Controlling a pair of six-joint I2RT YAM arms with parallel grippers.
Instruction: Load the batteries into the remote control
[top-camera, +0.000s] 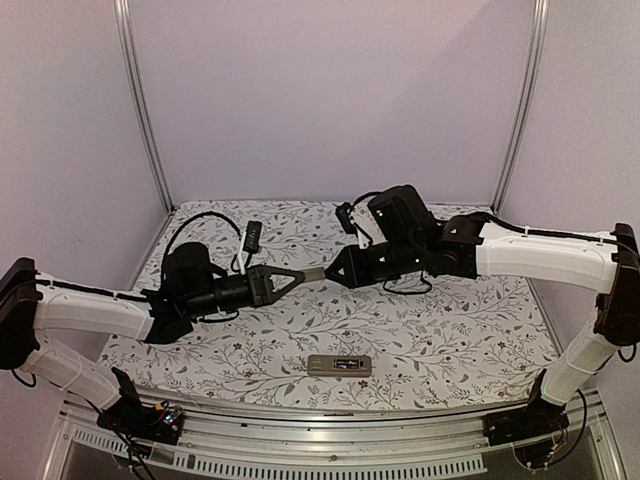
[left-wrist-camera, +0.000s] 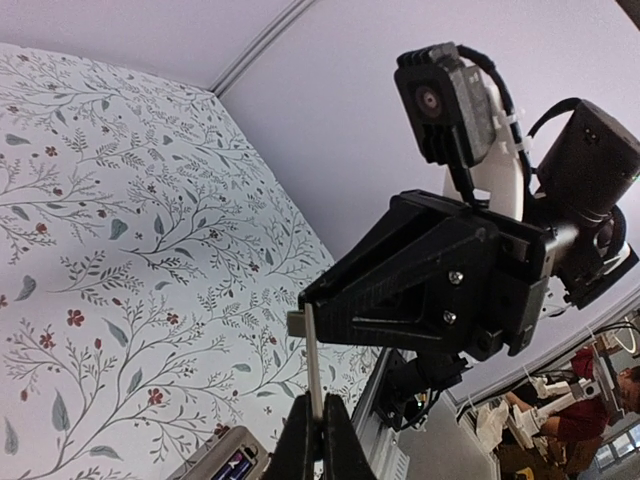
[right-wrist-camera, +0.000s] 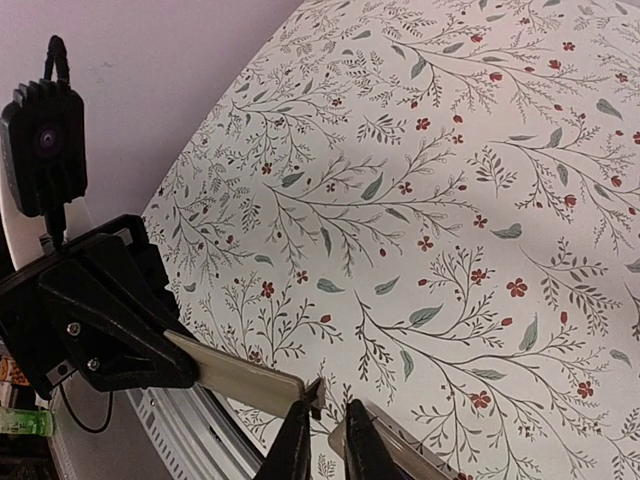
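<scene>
A thin flat grey-tan piece, apparently the battery cover, is held level between my two grippers in mid-air. My left gripper is shut on one end of it. My right gripper is at the other end, its fingertips around or against that end, partly open; whether they grip it is unclear. The remote control lies below on the table, a dark battery compartment showing on its face.
The flowered table surface is otherwise clear around the remote. Its front edge has a metal rail; pale walls stand at the back and sides.
</scene>
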